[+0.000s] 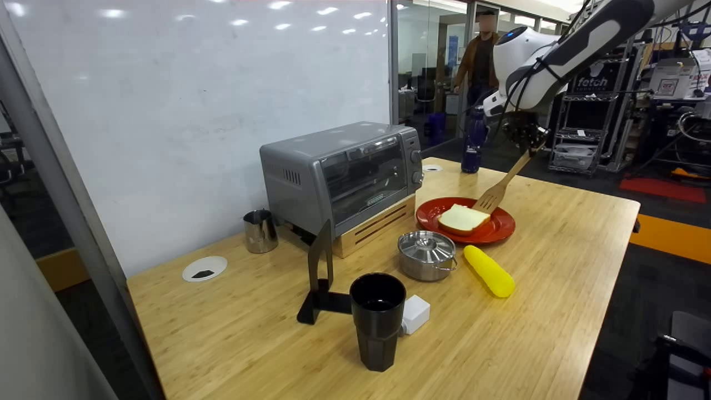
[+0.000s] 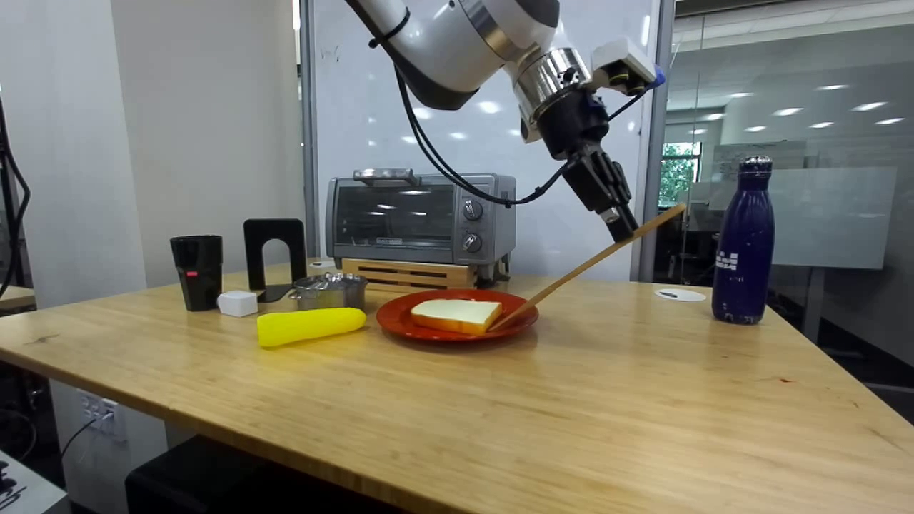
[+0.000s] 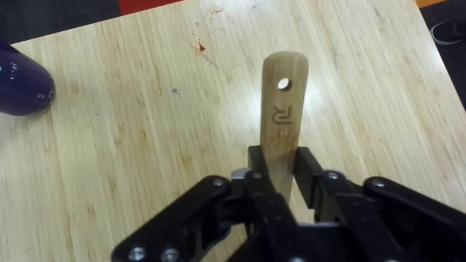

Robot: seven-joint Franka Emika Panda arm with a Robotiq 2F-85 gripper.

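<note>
My gripper is shut on the handle of a wooden spatula point(image 3: 284, 98), a pad against each side of it in the wrist view. The handle's end, with a hole, sticks out past the fingers. In exterior view 1 the slotted blade of the spatula point(image 1: 491, 198) slants down to the red plate point(image 1: 504, 229), its tip at the edge of a slice of bread point(image 1: 464, 218). From exterior view 2, the tip looks close against the right side of the bread point(image 2: 454, 315); whether it is under the slice cannot be made out.
A toaster oven point(image 1: 340, 173) stands behind the plate, door closed. Near the plate lie a lidded pot point(image 1: 426, 256) and a yellow object point(image 1: 490, 270). A blue bottle point(image 2: 743, 244) stands at the right in exterior view 2. The table's front right is clear.
</note>
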